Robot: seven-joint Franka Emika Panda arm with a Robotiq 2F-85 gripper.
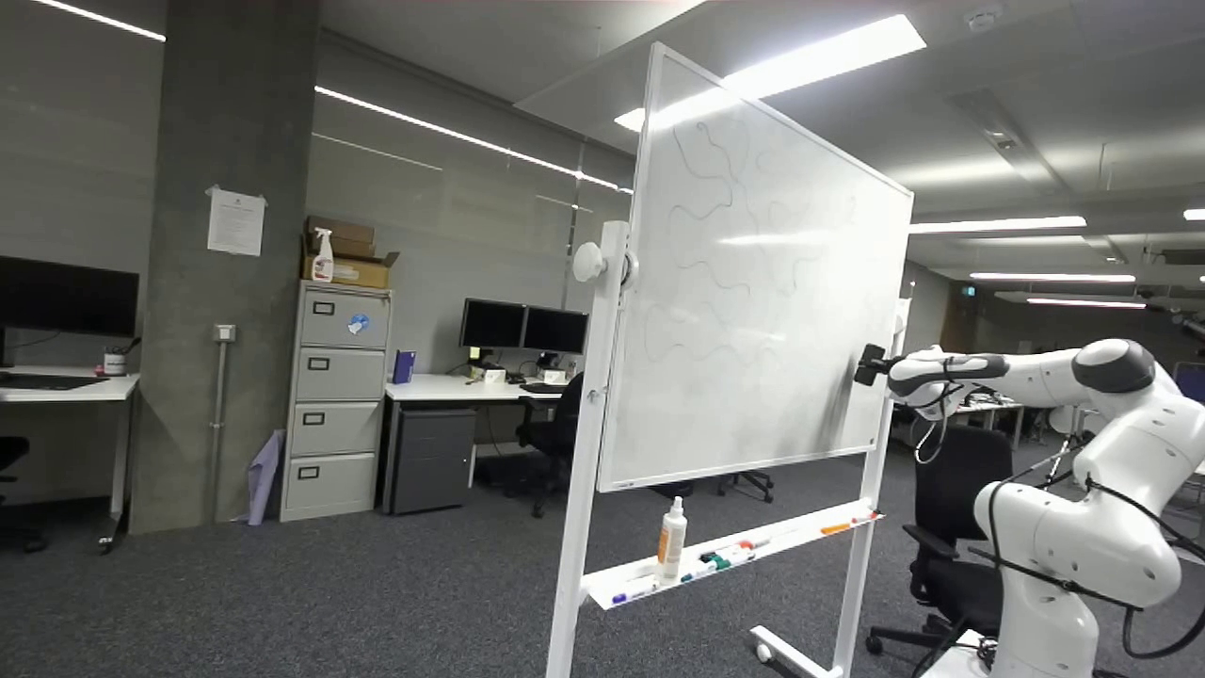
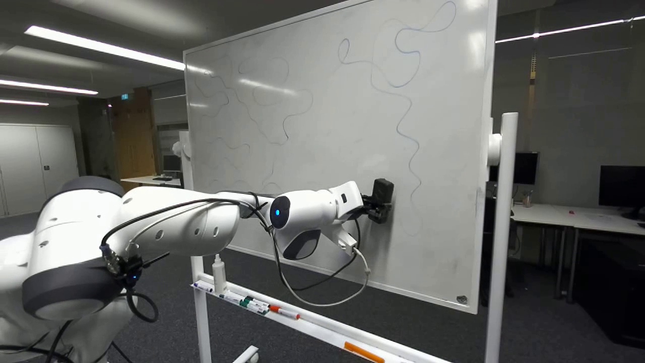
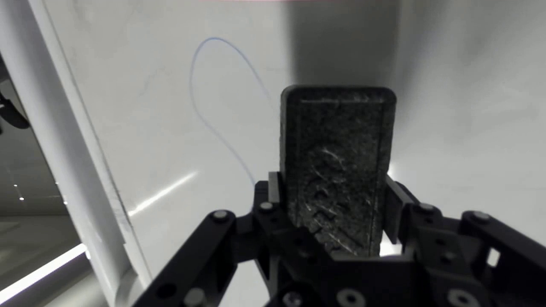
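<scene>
In the wrist view a black block-shaped eraser [image 3: 338, 148] stands between the two fingers of my gripper, which is shut on it. Faint wavy pen lines cover parts of the large whiteboard [image 2: 326, 151]; a blue line [image 2: 408, 115] runs down its right half in exterior view 2. There the eraser [image 2: 382, 190] is just left of that line's lower part. From the other side, my gripper [image 1: 884, 365] and eraser are near the board's far edge. Whether the eraser touches the surface, I cannot tell.
Below the board, a tray [image 1: 802, 531] carries a spray bottle [image 1: 671, 540] and several markers. White posts [image 2: 500, 242] flank the board. An office chair [image 1: 960, 508] stands behind, beside the arm.
</scene>
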